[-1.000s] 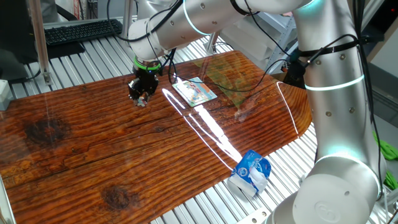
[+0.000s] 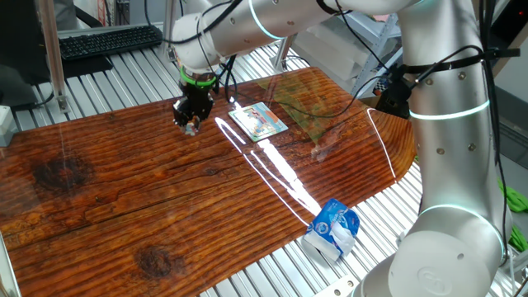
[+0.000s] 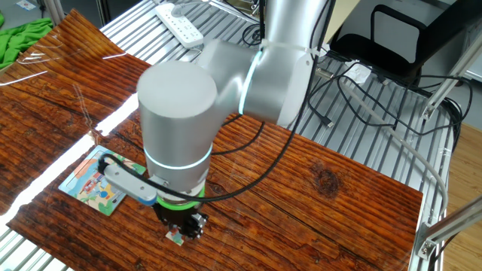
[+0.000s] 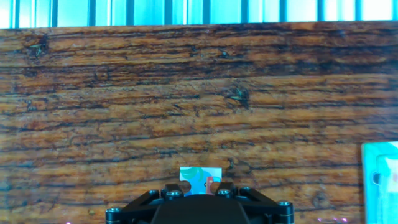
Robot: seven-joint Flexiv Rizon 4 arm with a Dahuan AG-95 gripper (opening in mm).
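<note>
A small picture piece (image 4: 200, 177) in white, light blue and green, with a bit of red, sits at the fingertips of my gripper. The fingers are closed in on it from both sides, and its lower part is hidden by the gripper. From outside, the gripper (image 2: 191, 124) hangs over the far part of the wooden table with the piece at its tip. The same piece (image 3: 175, 238) peeks out below the fingers in the second exterior view. To one side lies a flat picture board (image 2: 258, 122) with a light blue border, also partly visible (image 4: 371, 180) at the wrist view's right edge.
A crumpled blue and white packet (image 2: 334, 227) rests at the table's near edge. A keyboard (image 2: 111, 41) stands beyond the far edge on the ribbed metal surface. Cables loop around the arm. Much of the wooden tabletop (image 2: 124, 198) is bare.
My gripper has moved slightly up and to the right in exterior view 1, and the small piece at its tip has moved along. The board and packet stay put.
</note>
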